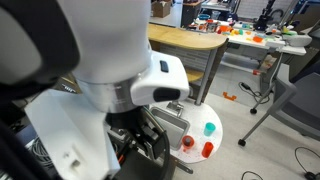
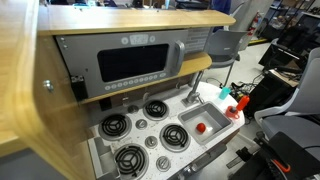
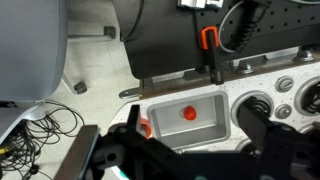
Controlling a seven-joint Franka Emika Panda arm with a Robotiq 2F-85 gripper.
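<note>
My gripper appears open in the wrist view, its dark fingers (image 3: 256, 119) spread apart. A small red object (image 3: 190, 113) shows through the gap, lying in the sink basin (image 3: 212, 104) well below and touched by neither finger. The same red object (image 2: 201, 127) sits in the sink (image 2: 188, 141) in the second exterior view. In the first exterior view, the white arm (image 1: 110, 75) fills the left side and hides that object and part of the sink (image 1: 190, 120).
On the counter beside the sink stand a teal cup (image 1: 209, 129), a red cup (image 1: 207, 149) and a round red item (image 1: 188, 142). Stove burners (image 2: 131, 158) lie on the sink's other side. A microwave (image 2: 140, 60) and wooden shelf (image 2: 150, 20) rise behind.
</note>
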